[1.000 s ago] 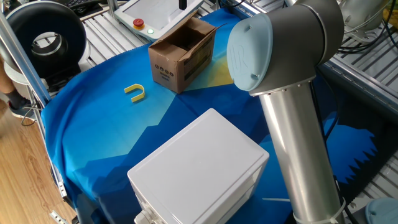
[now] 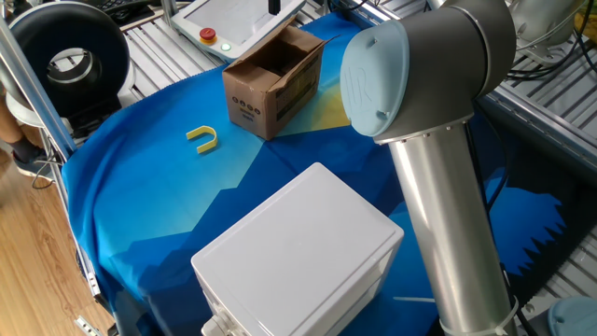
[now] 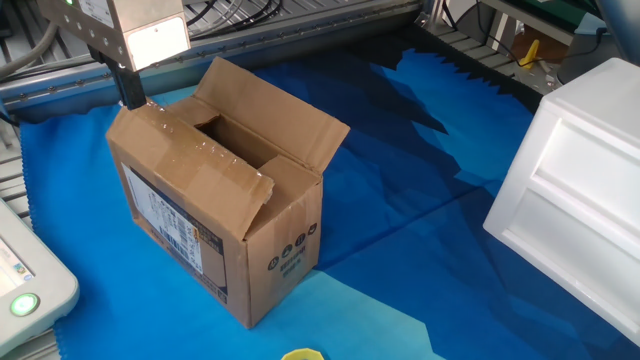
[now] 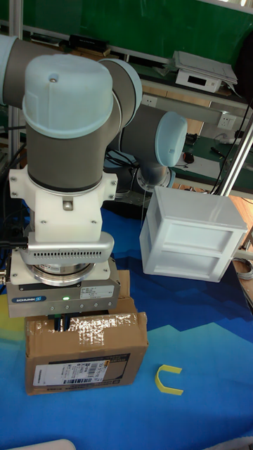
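Observation:
An open cardboard box (image 3: 180, 185) stands upright on the blue cloth, its flaps raised and part of its inside in shadow. In exterior view 2 the gripper (image 3: 132, 98) points down at the box's far left corner, its dark fingertips close to the flap edge; whether they touch it is unclear. From exterior view 3 the gripper (image 4: 61, 324) appears just over the box (image 4: 86, 349), below the arm's wrist. The gap between its fingers cannot be made out. A yellow U-shaped piece (image 2: 202, 140) lies on the cloth beside the box, apart from it.
A white drawer unit (image 2: 298, 252) stands on the cloth, clear of the box. A control panel with a red button (image 2: 207, 35) sits behind the box. The arm's metal link (image 2: 448, 224) rises beside the drawer unit. Open cloth surrounds the yellow piece.

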